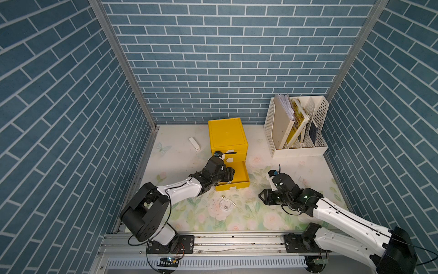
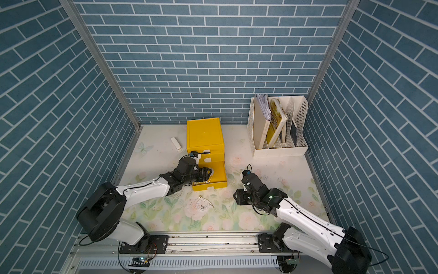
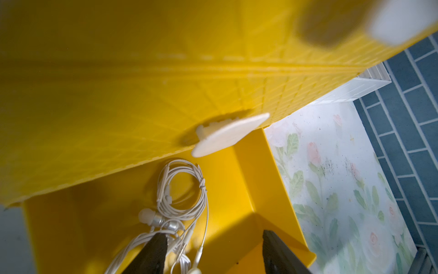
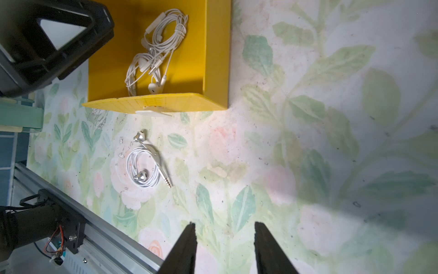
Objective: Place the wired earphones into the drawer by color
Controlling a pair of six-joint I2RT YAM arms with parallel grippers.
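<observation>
The lower yellow drawer [image 1: 246,175] stands pulled out, with coiled white earphones [image 3: 182,191] [image 4: 168,41] lying inside. Over the drawer is my left gripper [image 1: 230,174], its fingers apart; part of the white cable shows beside and behind its left finger [image 3: 154,255], and nothing is clearly gripped. On the table in front of the drawer lies another coil, white earphones with silver buds [image 4: 144,166] [image 1: 225,204]. My right gripper [image 1: 266,197] hovers right of that coil, open and empty between its fingers.
The yellow cabinet [image 1: 227,132] rises behind the drawer. A small white object [image 1: 194,143] lies left of it. At the back right stands a white file rack [image 1: 298,152] with folders. Table space on the right is clear.
</observation>
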